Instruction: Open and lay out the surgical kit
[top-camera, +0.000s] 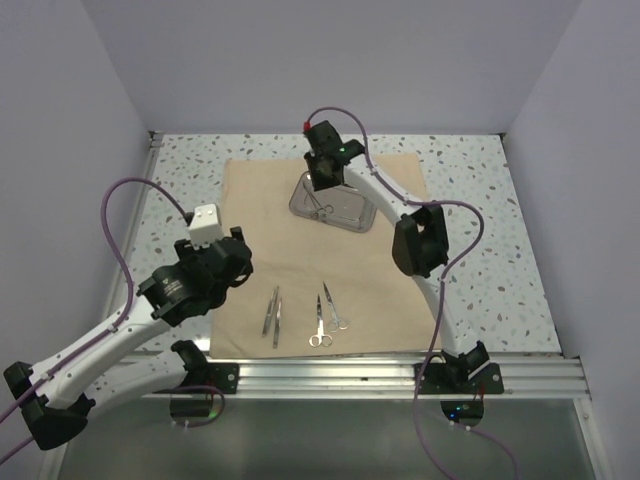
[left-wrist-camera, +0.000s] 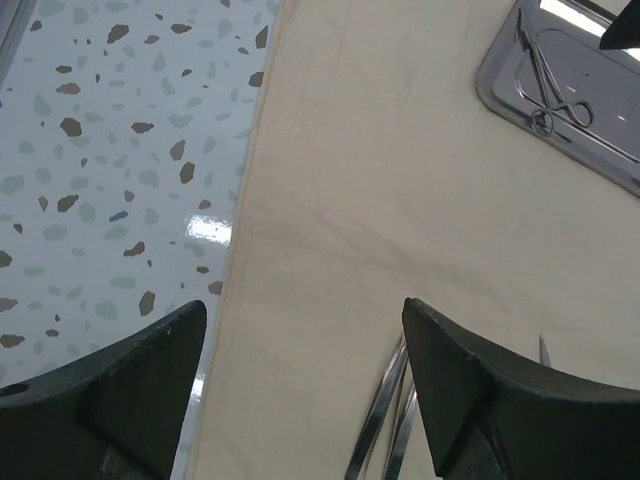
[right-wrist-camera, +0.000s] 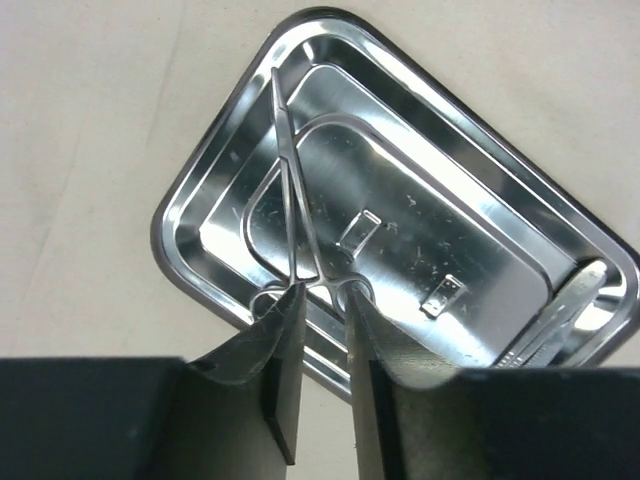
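The steel tray (top-camera: 350, 215) sits at the back of the beige cloth. It holds a forceps (right-wrist-camera: 300, 210) and a knife-like handle (right-wrist-camera: 560, 315). My right gripper is over the tray near the forceps' rings, fingers slightly apart; whether anything is between them is unclear, the rings showing behind. My left gripper stands open over the cloth's left side, nothing between its fingers. At the front of the cloth lie two slim metal instruments (top-camera: 278, 322) and two scissors (top-camera: 320, 338).
The cloth (top-camera: 260, 190) is clear in the middle and at upper left. Speckled table (top-camera: 490, 230) shows around it, with grey walls at both sides and the back.
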